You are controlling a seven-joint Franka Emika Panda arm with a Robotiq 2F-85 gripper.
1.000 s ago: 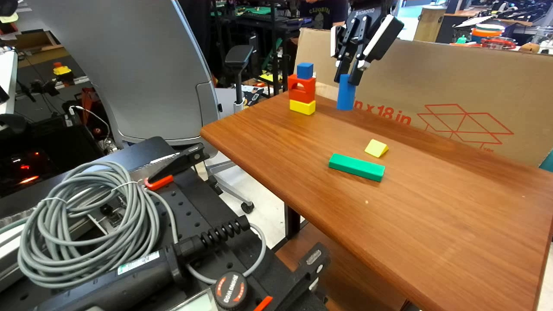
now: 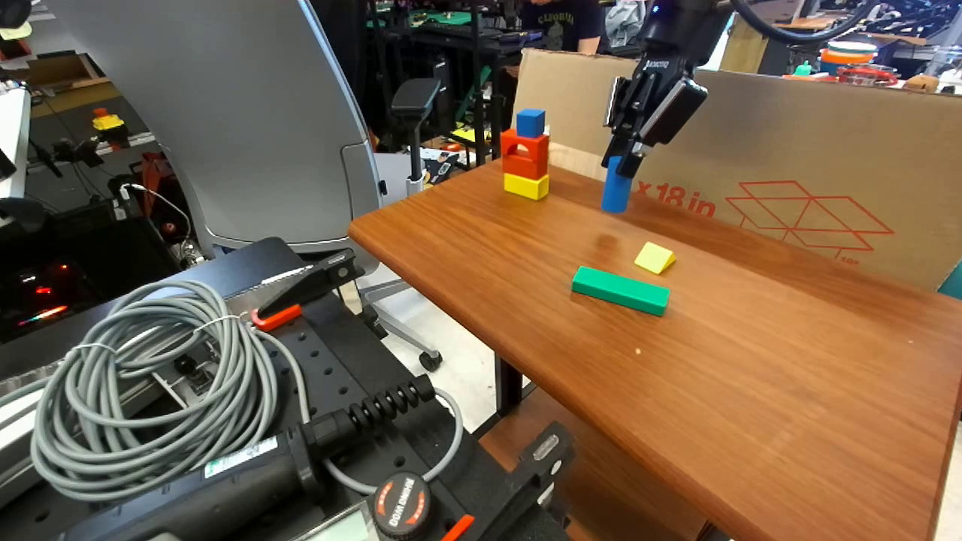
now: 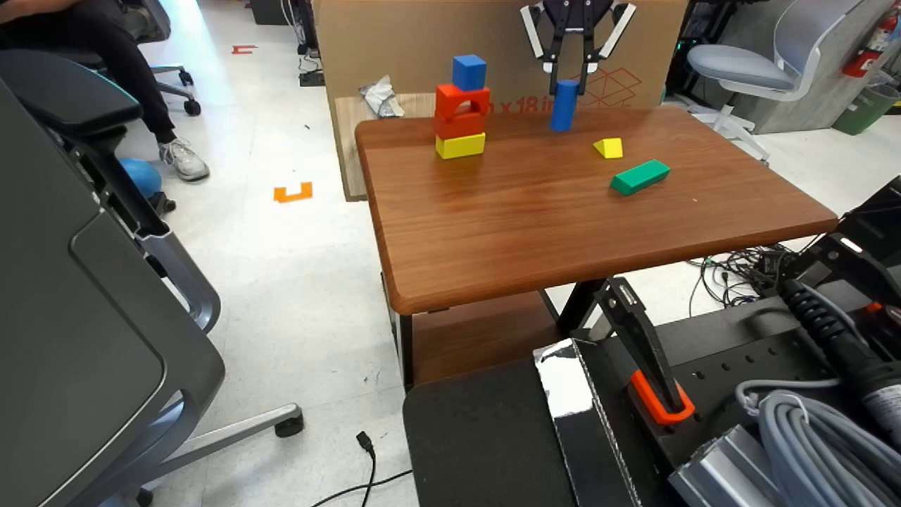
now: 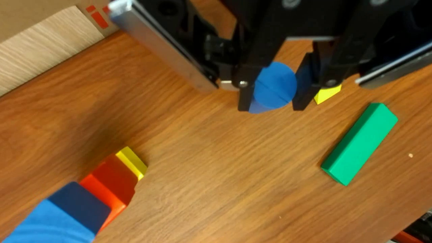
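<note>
My gripper is shut on a blue cylinder (image 4: 275, 87), its fingers on either side of the cylinder's upper end. In exterior view 1 the blue cylinder (image 2: 617, 191) hangs upright near the back of the table; whether its base touches the wood I cannot tell. Left of it stands a stack: a yellow block (image 3: 460, 146) at the bottom, red blocks (image 3: 460, 125) including an arched one, and a blue cube (image 3: 469, 72) on top. A green bar (image 2: 620, 290) and a yellow wedge (image 2: 654, 258) lie apart on the table, nearer the front.
A cardboard sheet (image 2: 794, 171) rises along the table's back edge, behind the gripper. The wooden table (image 2: 766, 388) is bare across its right and front parts. A grey chair (image 2: 243, 117) stands off the left end.
Still held in my gripper, the blue cylinder has moved right in exterior view 1, away from the stack, and sits lower in the picture. The other blocks have not moved.
</note>
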